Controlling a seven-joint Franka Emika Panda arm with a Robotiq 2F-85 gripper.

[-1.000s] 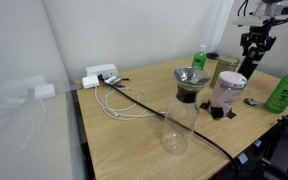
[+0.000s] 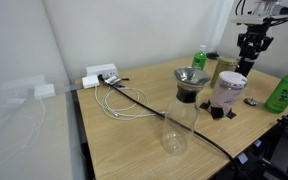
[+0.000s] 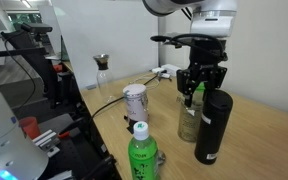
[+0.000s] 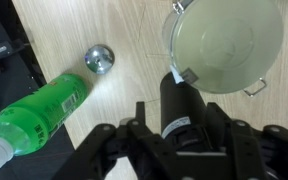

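A tall black bottle [image 3: 214, 130] stands upright on the table, its silver-ringed top [image 4: 178, 126] between my fingers in the wrist view. My gripper [image 3: 204, 84] points down over that top. The fingers look spread, one finger [image 4: 106, 142] left of the bottle and the other to its right; whether either touches it cannot be made out. In exterior view 1 the gripper [image 2: 252, 45] is at the far right, above the bottle [image 2: 247, 66]. Close beside the bottle stands a clasp-lid glass jar [image 4: 224, 45].
A green bottle [image 4: 39, 115] and a small round metal object [image 4: 99, 59] lie to the other side in the wrist view. A pinkish-white canister [image 2: 226, 92] and a glass carafe with a metal funnel [image 2: 180, 125] stand nearby. The table's left part is mostly clear, apart from cables [image 2: 134, 97].
The gripper's fingers have shifted slightly above the black bottle. Everything else on the table looks the same.
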